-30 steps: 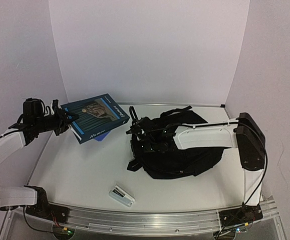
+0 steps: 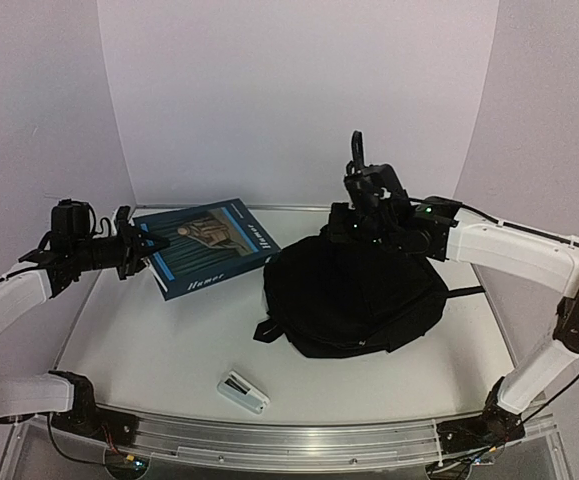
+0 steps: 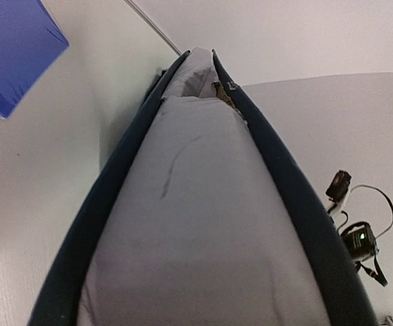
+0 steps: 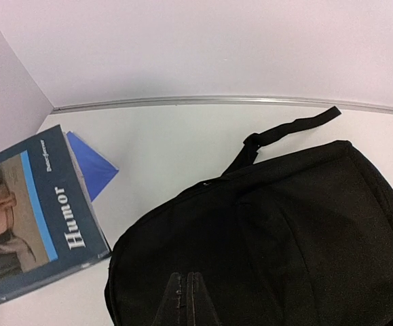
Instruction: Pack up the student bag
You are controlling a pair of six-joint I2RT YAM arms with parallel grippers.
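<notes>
In the top view my left gripper [image 2: 137, 245] is shut on a large dark-blue Humor book [image 2: 194, 260], held tilted at the left beside the black bag [image 2: 354, 310]; its white page edge [image 3: 196, 217] fills the left wrist view. My right gripper is shut, nothing seen between its fingers, above the bag [image 4: 284, 238], whose strap [image 4: 291, 125] sticks out at the back. A flat blue item [image 4: 91, 166] lies on the table behind the book. A small white case-like object [image 2: 243, 391] lies near the front edge.
The white table [image 2: 139, 360] is enclosed by walls at back and sides, with a metal rail along the front. Free table shows at the front left and front right.
My right arm has swung up and to the right, away from the bag's left part. The book in my left gripper has shifted a little rightward and down in the top view.
</notes>
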